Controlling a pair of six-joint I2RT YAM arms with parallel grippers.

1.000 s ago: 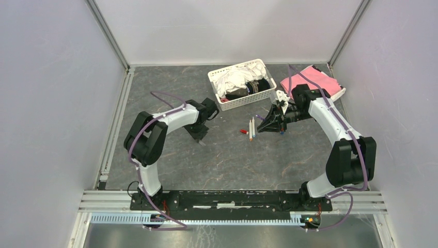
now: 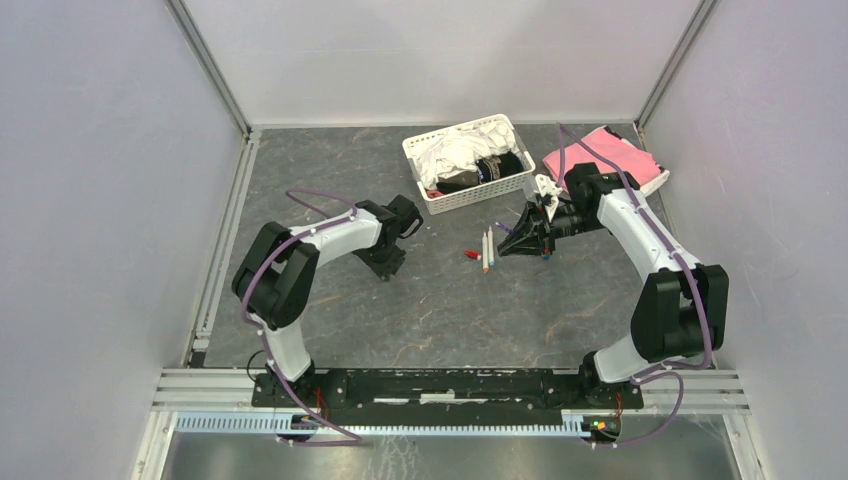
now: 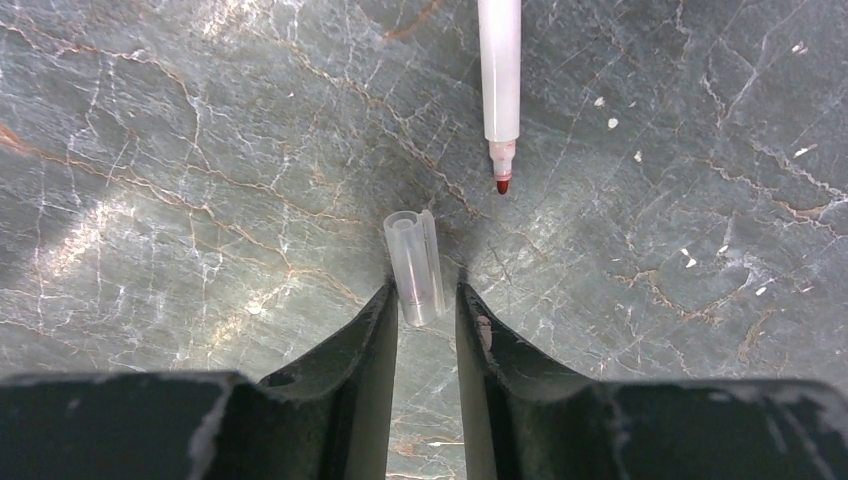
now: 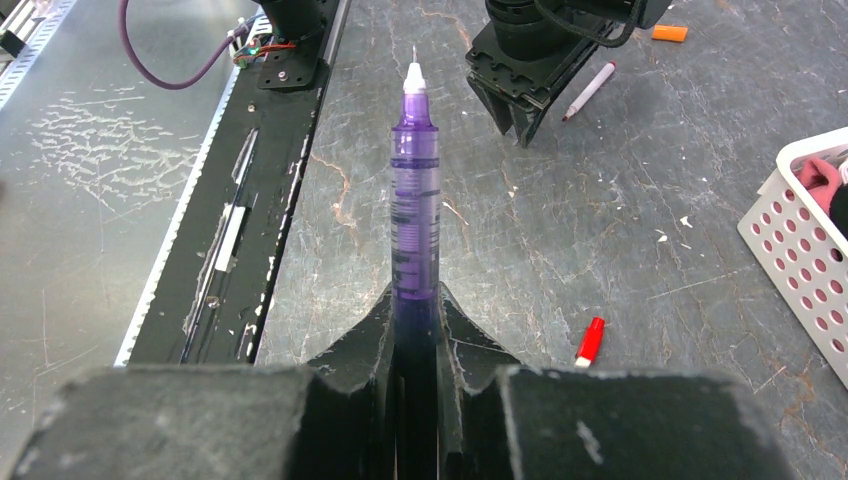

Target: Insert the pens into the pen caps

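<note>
In the left wrist view a clear cap [image 3: 414,265] lies between the fingertips of my left gripper, which is part open around it; whether both fingers touch it is unclear. A white pen [image 3: 500,80] with a red tip lies beyond. My right gripper is shut on a purple pen [image 4: 415,220], held with its white-tipped end outward. A red cap [image 4: 592,340] lies on the floor, beside pale pens [image 2: 486,250] in the top view. An orange cap [image 4: 668,33] lies farther off in the right wrist view.
A white basket [image 2: 430,203] with cloths stands at the back centre. A pink cloth [image 2: 600,150] lies on a tray at the back right. The front middle of the dark surface [image 2: 440,320] is clear.
My left gripper has shifted slightly over the last second. The right arm has stayed still.
</note>
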